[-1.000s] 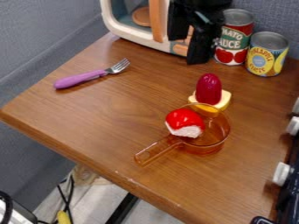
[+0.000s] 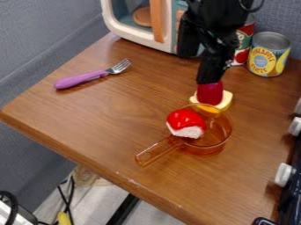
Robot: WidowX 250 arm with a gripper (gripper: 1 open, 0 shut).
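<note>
My black gripper (image 2: 213, 75) has its fingertips down at the top of a red oval object (image 2: 209, 95), which stands on a pale yellow piece (image 2: 224, 101); whether the fingers are closed on it is unclear. In front sit an amber transparent pan (image 2: 206, 142) with its handle toward the lower left, and a red-and-white round object (image 2: 185, 124) inside it. A purple-handled fork (image 2: 81, 78) lies at the left.
A white and teal toy appliance (image 2: 141, 26) stands at the back, with cans (image 2: 268, 57) at the back right. Dark equipment with white knobs lines the right edge. The left middle of the table (image 2: 106, 114) is clear.
My gripper has moved down from above the cans and appliance onto the red oval object, now covering its top.
</note>
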